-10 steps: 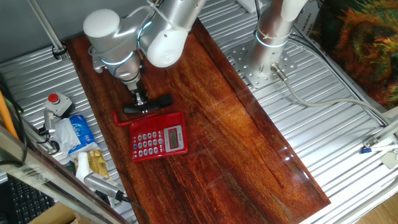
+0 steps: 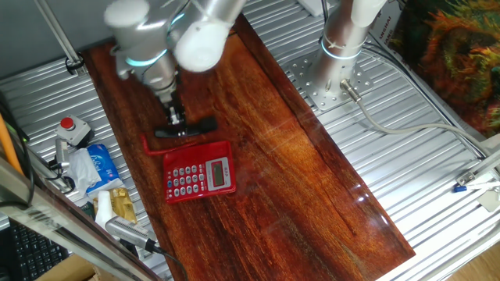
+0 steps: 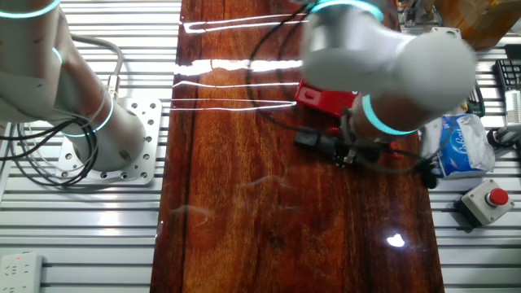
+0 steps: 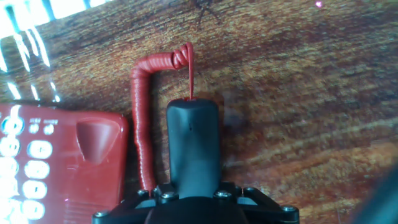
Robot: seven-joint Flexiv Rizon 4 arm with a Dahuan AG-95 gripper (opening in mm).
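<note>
A red telephone [image 2: 199,172] with silver keys and a small display lies on the wooden board; part of its keypad and an empty recess show at the left of the wrist view. Beside it is a black handset [image 4: 194,140], its red coiled cord [image 4: 141,118] running up, bending over and entering the handset's far end. My gripper is over the handset's middle and appears shut on it, with knuckles on both sides; the fingertips are hidden. In exterior view 2 the arm covers much of the handset and the telephone.
The wooden board [image 2: 312,203] is clear to the right of the telephone. Past its left edge are a red stop button box [image 2: 72,131], a blue tissue pack [image 2: 101,166] and a metal post. My arm's base [image 2: 328,78] stands beyond the right edge.
The wrist has shifted slightly, its upper part toward the back, and now looks blurred. The handset has moved a little away from the telephone with the gripper. The telephone stays put.
</note>
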